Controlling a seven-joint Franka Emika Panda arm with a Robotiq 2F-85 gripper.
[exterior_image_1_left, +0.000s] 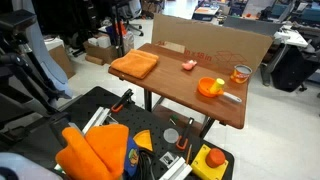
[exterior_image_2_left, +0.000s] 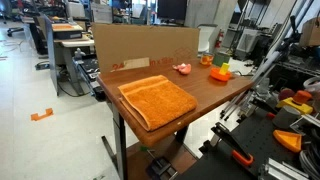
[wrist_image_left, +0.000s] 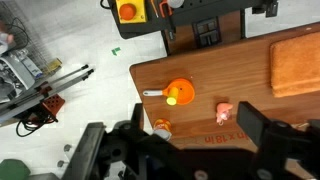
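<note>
An orange cloth (exterior_image_2_left: 158, 100) lies flat on the brown table (exterior_image_1_left: 185, 92). Farther along the table is an orange plate (wrist_image_left: 185, 89) with a small yellow object (wrist_image_left: 172, 97) on it. A pink item (wrist_image_left: 223, 112) rests between the cloth and the plate, towards the cardboard side. Near the plate stands a cup-like container (exterior_image_1_left: 240, 73), and a slim utensil lies beside the plate. The wrist view looks down on all this past my gripper, whose black fingers are wide apart. It is open, with nothing held between them.
A cardboard panel (exterior_image_2_left: 145, 48) stands along one long table edge. Clamps and a black surface carrying an orange cloth, a red-and-yellow item (exterior_image_1_left: 214, 158) and other clutter border the opposite side. Between cloth and plate, much of the tabletop is bare.
</note>
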